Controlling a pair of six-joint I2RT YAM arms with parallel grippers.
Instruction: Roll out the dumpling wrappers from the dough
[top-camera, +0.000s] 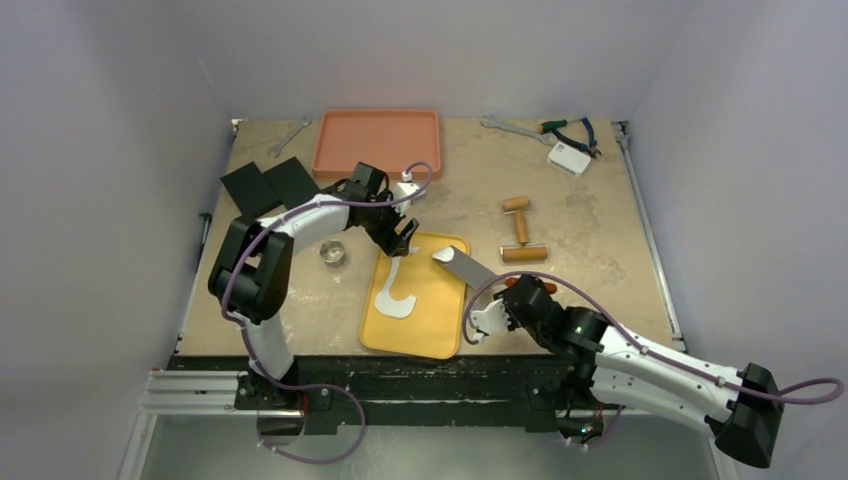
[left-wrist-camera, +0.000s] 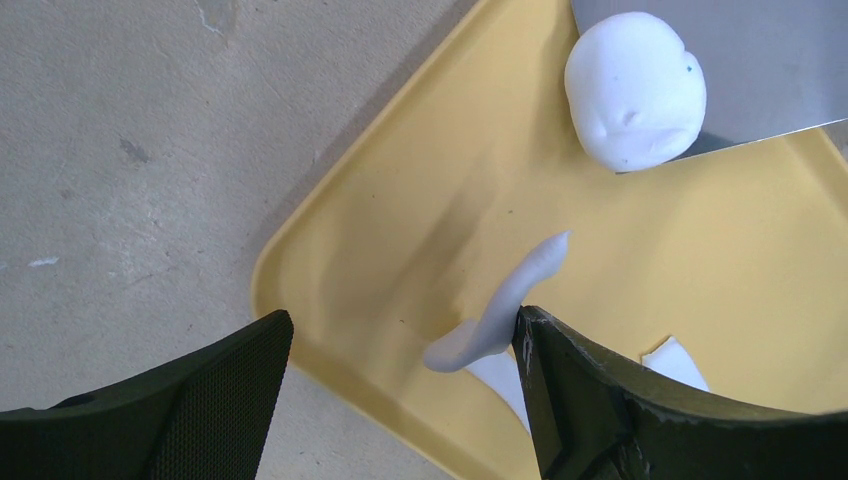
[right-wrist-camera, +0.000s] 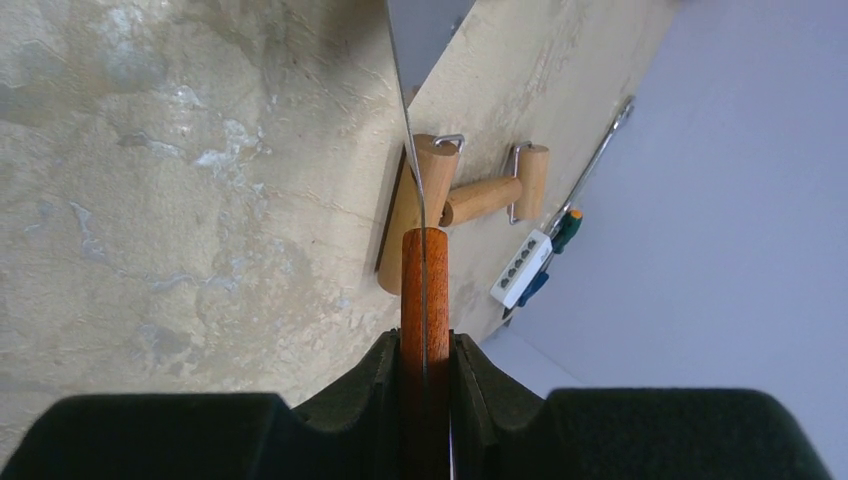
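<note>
A yellow tray holds a curved flat strip of white dough. A rounded dough lump rests on the grey blade of a scraper over the tray's upper right. My left gripper hangs part open over the tray's upper left corner; a small dough piece is at its right finger, and I cannot tell if it clings there. My right gripper is shut on the scraper's wooden handle, at the tray's lower right.
Wooden rollers lie right of the tray. A pink tray, wrenches, pliers and a white box are at the back. A metal cup and dark boards are on the left.
</note>
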